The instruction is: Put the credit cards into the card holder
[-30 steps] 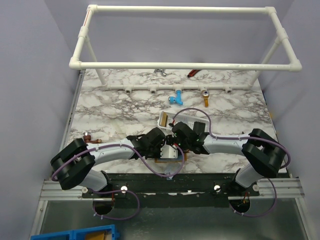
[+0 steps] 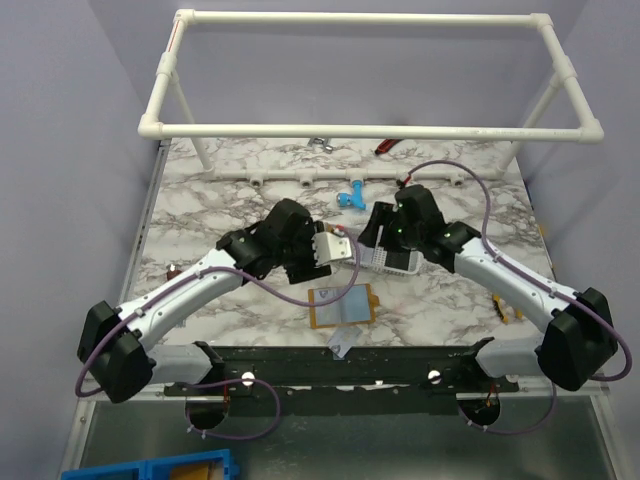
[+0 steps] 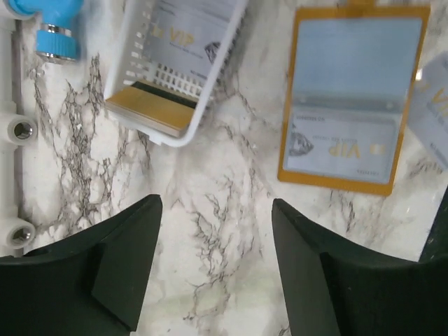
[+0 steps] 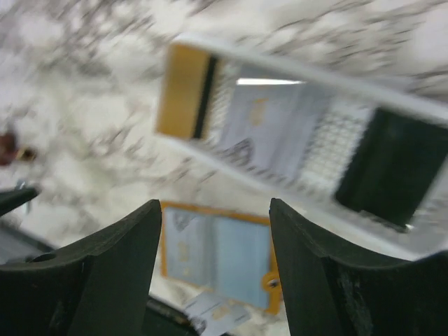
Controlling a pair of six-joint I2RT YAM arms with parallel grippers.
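Note:
The card holder (image 3: 355, 59), tan-edged with pale blue insides, lies open on the marble table. On its left half a VIP card (image 3: 341, 145) lies flat, seemingly within the pocket. A second pale VIP card (image 3: 430, 112) is loose beyond the holder, at the table's front edge in the top view. Another card (image 4: 260, 122) lies in the white basket (image 3: 162, 133). My left gripper is open and empty, above bare marble left of the holder. Over the basket-and-holder area, my right gripper also stands open with nothing between its fingers.
A stack of gold cards and a black item (image 4: 392, 168) share the basket. Behind it are a blue pipe fitting (image 2: 352, 195) and white pipes (image 2: 230, 174). A white pipe frame (image 2: 370, 132) rises at the back. Marble to the left is largely clear.
Both grippers have moved off the card holder, the left toward the back, the right toward the back and right over the basket. The holder, covered before, is now in plain view.

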